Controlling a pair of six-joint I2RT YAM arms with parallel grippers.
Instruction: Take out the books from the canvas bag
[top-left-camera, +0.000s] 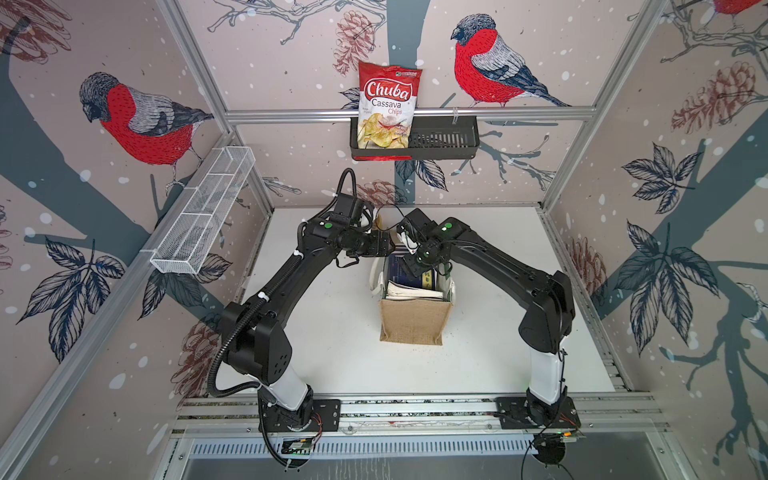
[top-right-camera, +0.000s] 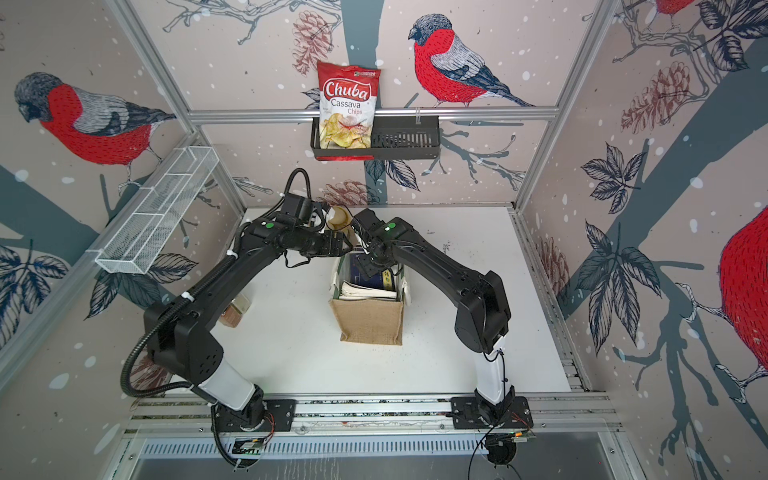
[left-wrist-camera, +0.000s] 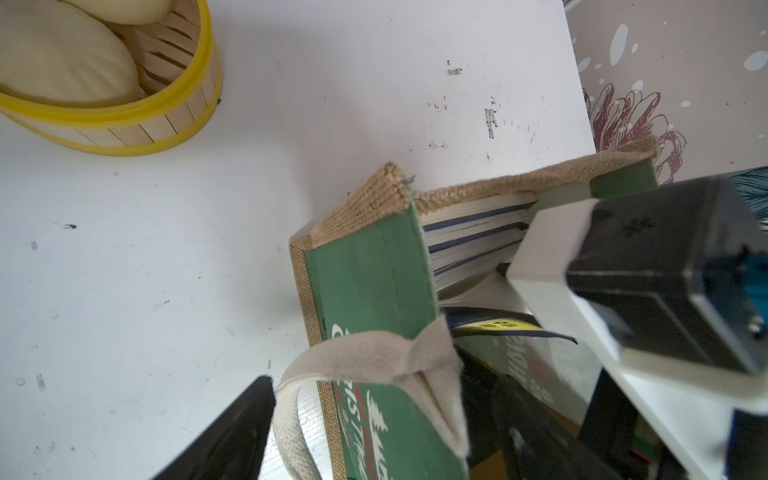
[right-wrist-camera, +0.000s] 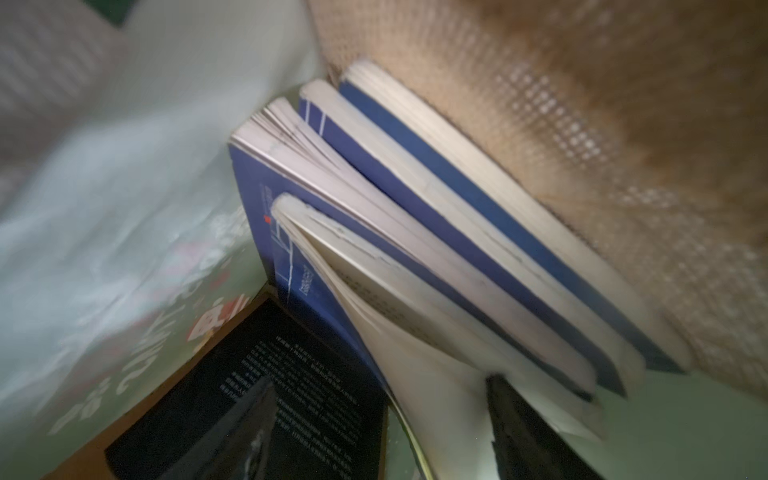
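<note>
The canvas bag (top-left-camera: 412, 321) stands upright in the middle of the table, its top facing up. Inside it, several navy-covered books (right-wrist-camera: 480, 248) lean in a row against the burlap wall, and a loose-leafed navy book (right-wrist-camera: 308, 300) is nearest my right gripper. That gripper is inside the bag's mouth, fingers apart, with the book's splayed leaf and cover between them. My left gripper hovers at the bag's left side, open. Below it are the green side panel (left-wrist-camera: 372, 272) and the cream handle (left-wrist-camera: 352, 364). Fingertip contact there cannot be made out.
Left of the bag at the back sits a yellow-rimmed steamer basket (left-wrist-camera: 160, 132) of buns. A chips bag (top-left-camera: 388, 108) stands in the black rack (top-left-camera: 444, 144) on the back wall. The white table (top-left-camera: 512, 344) is clear on the right side.
</note>
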